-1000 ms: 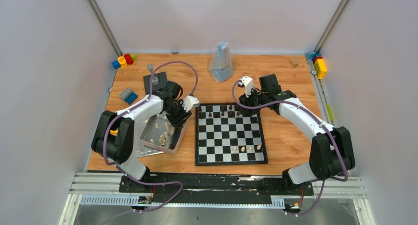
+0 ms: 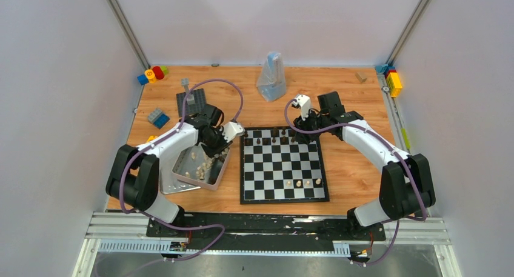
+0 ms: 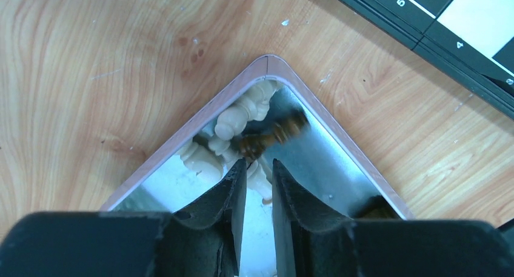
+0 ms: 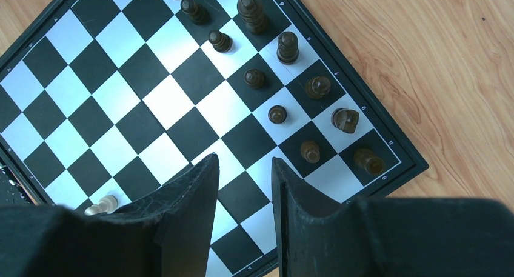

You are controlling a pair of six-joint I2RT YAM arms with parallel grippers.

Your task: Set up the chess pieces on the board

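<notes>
My left gripper is inside the pink bin (image 3: 327,119), its fingertips nearly together on a blurred brown chess piece (image 3: 290,128) beside several cream pieces (image 3: 239,114). The chessboard (image 2: 280,168) holds several dark pieces along its far side, including a tall one (image 4: 253,13) and a knight (image 4: 345,120), and several light pieces at the near right, one light piece (image 4: 104,206) showing in the right wrist view. My right gripper is part open over the board's far right, nothing visible between its fingers.
A plastic bag (image 2: 271,80) stands behind the board. Coloured blocks (image 2: 154,73) sit at the back left, yellow blocks (image 2: 394,86) at the right edge. A grey tray lies under the bin. Table beside the board's right is clear.
The left arm has shifted slightly left and toward the front within the bin. The right arm looks almost unchanged.
</notes>
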